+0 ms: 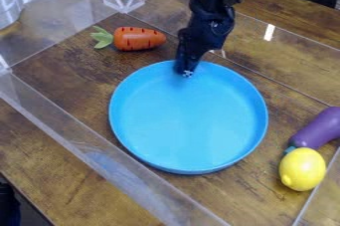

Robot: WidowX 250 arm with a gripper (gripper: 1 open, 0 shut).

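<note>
The black gripper is shut on the far rim of a round blue plate, which lies in the middle of the wooden surface. Its fingertips are small and dark, partly hidden against the rim. An orange toy carrot with green leaves lies to the upper left of the plate, apart from it.
At the right, a purple eggplant and a yellow lemon lie close together. Clear plastic walls edge the workspace at left and top. Bare wood shows left of the plate and at the upper right.
</note>
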